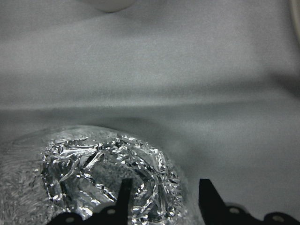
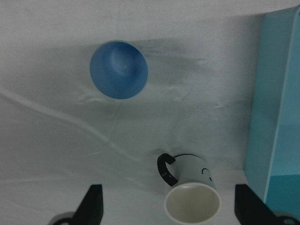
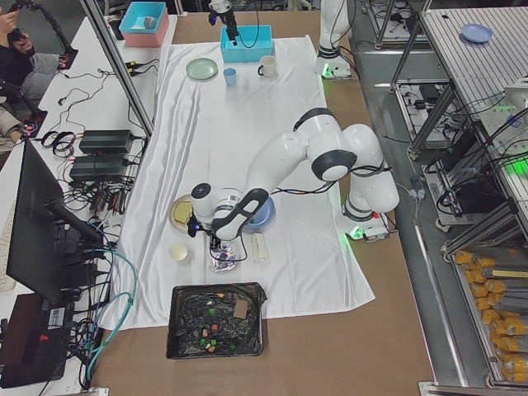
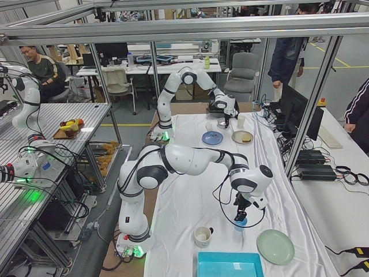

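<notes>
My left gripper is open over a clear bowl with crumpled foil [image 1: 93, 164], nothing visible gripped; in the camera left view the arm partly covers the bowl [image 3: 223, 264], beside a beige plate [image 3: 179, 214] and blue plate [image 3: 264, 216]. My right gripper is open above the cloth, with a white mug [image 2: 192, 176] below between its fingertips and a blue cup [image 2: 118, 70] farther up in its wrist view.
A turquoise bin [image 3: 246, 49] and green plate [image 3: 201, 69] stand at the far end. A white cup [image 3: 180, 254] sits left of the foil bowl. A black lined tray [image 3: 216, 342] lies at the near end. The cloth's middle is largely clear.
</notes>
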